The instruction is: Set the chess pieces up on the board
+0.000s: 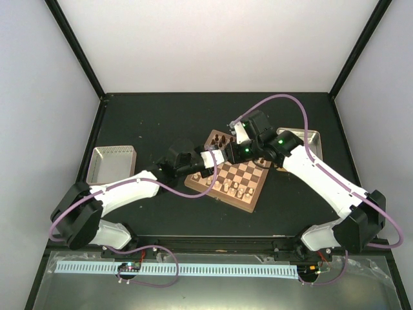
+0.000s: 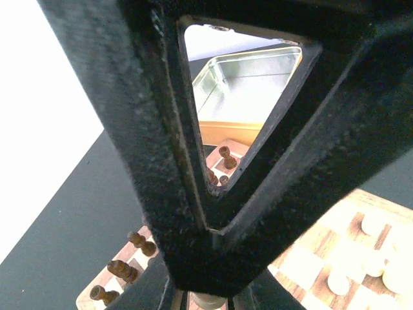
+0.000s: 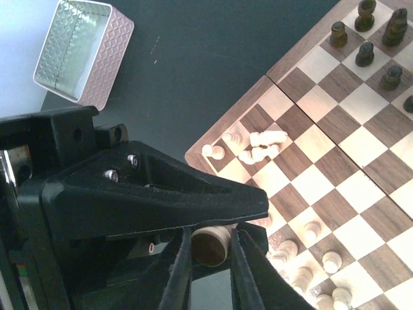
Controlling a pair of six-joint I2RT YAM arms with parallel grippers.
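Note:
The chessboard (image 1: 240,181) lies on the black table with white pieces (image 3: 332,262) and dark pieces (image 3: 395,29); several white ones lie toppled in a cluster (image 3: 263,145). Both grippers meet above the board. My left gripper (image 1: 210,165) is shut on a light chess piece (image 3: 210,245), whose round end shows between its fingertips in the right wrist view. My right gripper (image 1: 230,152) is part open around that same area, its large black fingers filling much of the left wrist view; whether they touch the piece is hard to tell.
A pale pink basket (image 1: 111,165) stands at the left. A metal tray (image 1: 310,139) on a wooden base is at the right, partly behind the right arm. The table behind the board is clear.

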